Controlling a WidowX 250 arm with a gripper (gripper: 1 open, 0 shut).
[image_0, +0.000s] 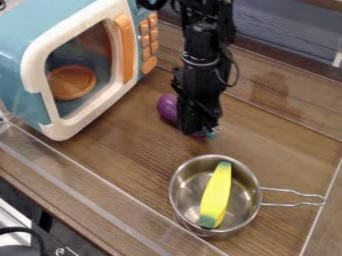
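Observation:
My black gripper (198, 125) is low over the counter, just beside a purple eggplant (168, 108) that lies partly behind it. The fingers look shut; I cannot see anything held between them. A steel pot (189, 183) with a long wire handle stands in the front right, holding a yellow elongated object (215, 192), perhaps corn or a banana.
A toy microwave (54, 45) with closed door and an orange turntable plate (71, 83) inside fills the upper left. The wooden counter (120, 160) is clear left of the pot. A wall bounds the back right.

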